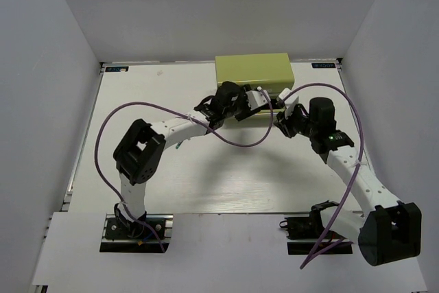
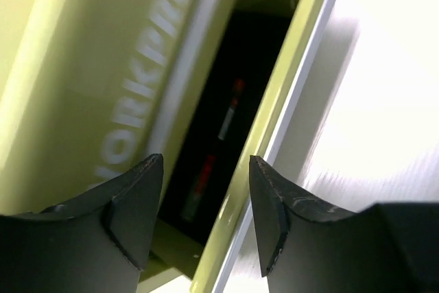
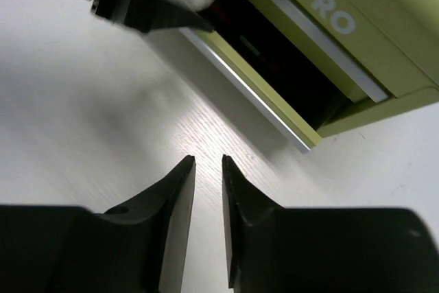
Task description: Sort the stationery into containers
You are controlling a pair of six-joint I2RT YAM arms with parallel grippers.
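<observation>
A green WORKPRO box point(image 1: 254, 68) stands at the back with its drawer pulled out. Inside the dark drawer point(image 2: 226, 211), whose green front wall point(image 2: 264, 111) runs slantwise, lie a thin pen with red and pale parts point(image 2: 230, 111) and another red-and-pale piece point(image 2: 204, 173). My left gripper is open over the drawer's edge, nothing held; its right finger is close to that wall. In front of the drawer's right end, my right gripper is narrowly open, with only bare table showing between its fingers. A teal pen point(image 1: 180, 144) lies on the table at left.
The table's middle and front point(image 1: 219, 183) are clear. Both arms meet close together at the drawer; the left hand also shows over its front edge in the right wrist view. Purple cables loop above both arms. Side walls bound the area.
</observation>
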